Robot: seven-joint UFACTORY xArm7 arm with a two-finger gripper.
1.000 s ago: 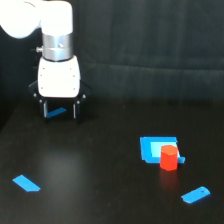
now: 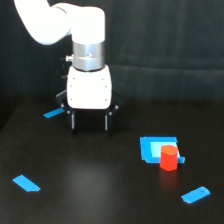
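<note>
Toward the back left, my gripper point(image 2: 90, 122) hangs pointing down over the dark table. Its two dark fingers point(image 2: 109, 120) stand wide apart with nothing visible between them. A small red cylinder point(image 2: 169, 158) is at the right, well away from the gripper. It stands at the front edge of a blue patch point(image 2: 148, 141) with a pale middle, hiding part of it. Whether its base lies on the patch or just off it I cannot tell.
Blue strips lie at the front left point(image 2: 26, 184), the front right point(image 2: 195, 195) and the back left point(image 2: 53, 113). The middle of the black table point(image 2: 105, 175) is bare. Dark cloth hangs behind.
The arm and gripper have moved to the right and appear slightly lower in the view. The red cylinder and the blue pieces are where they were.
</note>
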